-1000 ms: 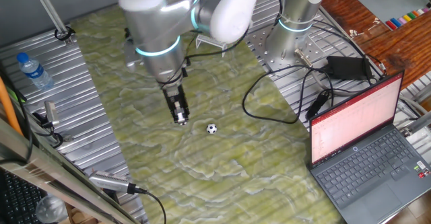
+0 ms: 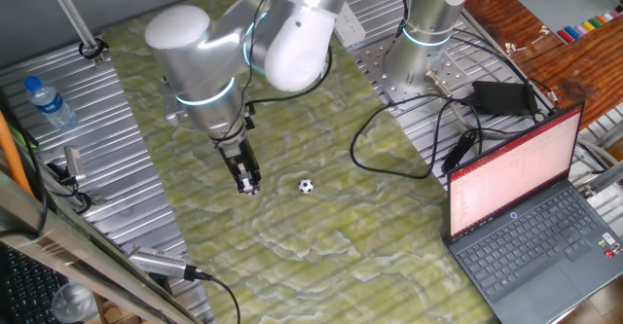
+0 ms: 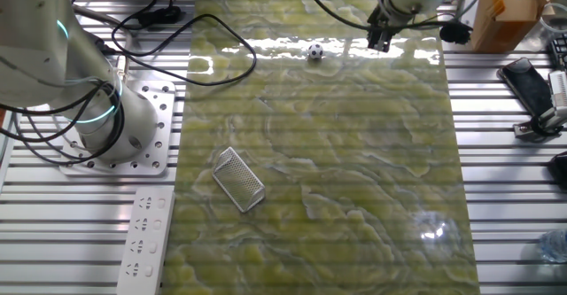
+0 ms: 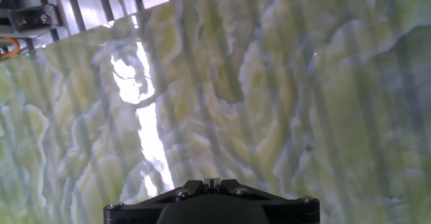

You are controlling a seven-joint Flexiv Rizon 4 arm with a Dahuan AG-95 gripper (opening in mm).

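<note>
A small black-and-white ball (image 2: pixel 307 186), patterned like a football, rests on the green marbled mat; the second exterior view shows the ball (image 3: pixel 315 52) near the mat's far part. My gripper (image 2: pixel 249 189) is to the left of it in the first exterior view, apart from it. In the wrist view the gripper is shut, its fingertips together and nothing showing between them. Only mat lies ahead there; the ball is out of that view. A white perforated rack (image 3: pixel 238 180) lies on the mat, away from the gripper.
An open laptop (image 2: pixel 531 232) stands at the right edge of the mat in the first exterior view. A black cable (image 2: pixel 389 171) loops onto the mat near the arm's base. A power strip (image 3: pixel 145 242) and a bottle (image 2: pixel 51 103) are off the mat. Much of the mat is bare.
In the first exterior view the arm has swung left, carrying the gripper a little left and down the picture, farther from the ball. The arm now covers the rack. The ball has stayed put.
</note>
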